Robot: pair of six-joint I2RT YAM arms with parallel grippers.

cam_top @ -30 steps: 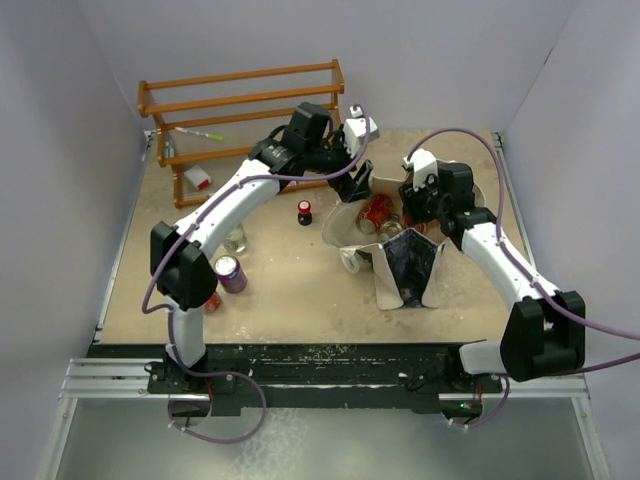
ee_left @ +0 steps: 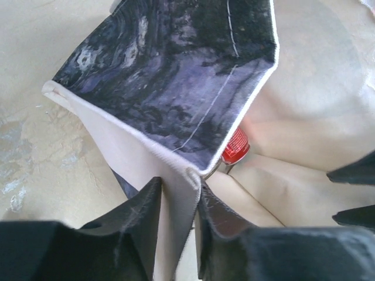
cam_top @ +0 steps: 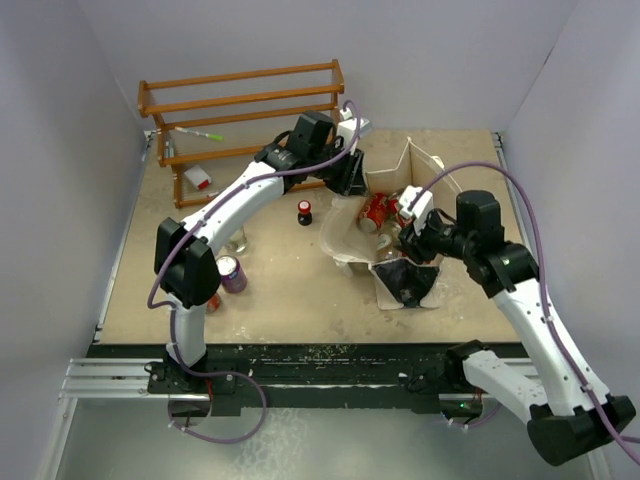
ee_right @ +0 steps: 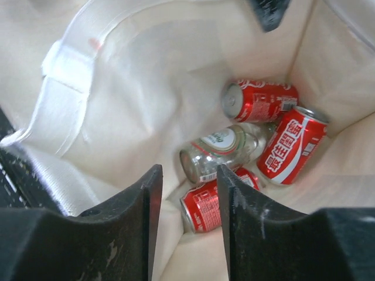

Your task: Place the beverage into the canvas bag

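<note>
The canvas bag point(cam_top: 345, 230) stands open at the right of the table, its dark-lined flap point(ee_left: 164, 82) filling the left wrist view. Inside lie red cans point(ee_right: 290, 143) and a glass bottle point(ee_right: 214, 152). My left gripper is at the bag's rim, fingers around the pale fabric edge; whether they grip it is unclear. My right gripper hangs over the bag's interior, fingers apart, nothing between them.
A purple can point(cam_top: 231, 275), a red can point(cam_top: 213, 301), a glass point(cam_top: 236, 240) and a small dark bottle point(cam_top: 305, 213) stand left of the bag. A wooden rack point(cam_top: 235, 98) stands behind.
My right arm has moved toward the front, over the bag. My left gripper has shifted slightly left at the rim. The dark flap at the bag's front has changed shape.
</note>
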